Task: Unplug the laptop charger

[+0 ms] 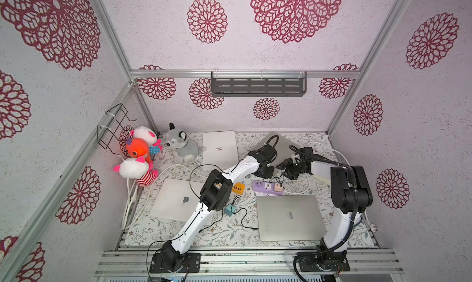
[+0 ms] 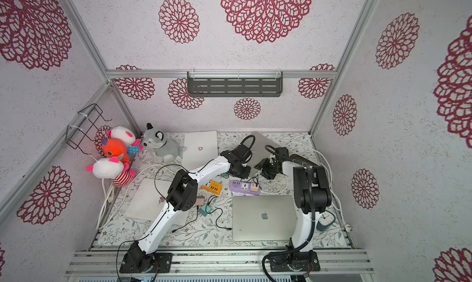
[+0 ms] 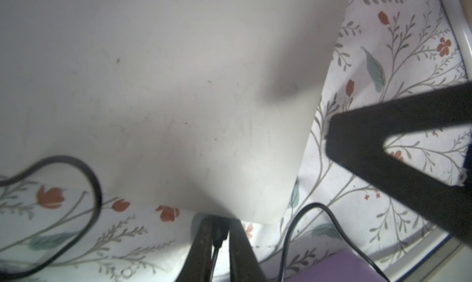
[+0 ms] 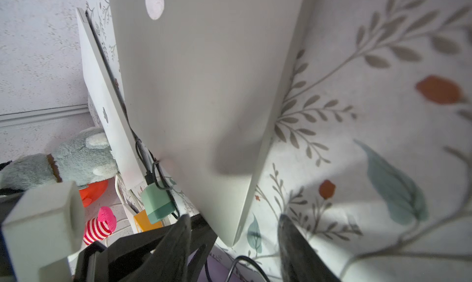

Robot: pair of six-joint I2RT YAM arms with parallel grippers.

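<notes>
A grey laptop [image 1: 286,145] lies at the back, turned at an angle, its near corner close to both grippers. In the left wrist view my left gripper is shut at the laptop's edge [image 3: 255,203]. The black plug [image 3: 219,230] of a thin cable sits between its fingertips, with the cable trailing down between the fingers. Whether the plug is seated in the laptop is hidden. My right gripper is open over the laptop's corner, its fingers apart and nothing gripped. A peach charger [image 1: 278,187] sits in the purple power strip [image 1: 260,185].
Another grey laptop [image 1: 290,218] lies in front, and white laptops [image 1: 219,149] lie to the left. An orange power strip [image 1: 238,188] and a teal charger [image 1: 230,210] with loose black cables are in the middle. Plush toys [image 1: 184,144] line the back left. Both grippers are close together.
</notes>
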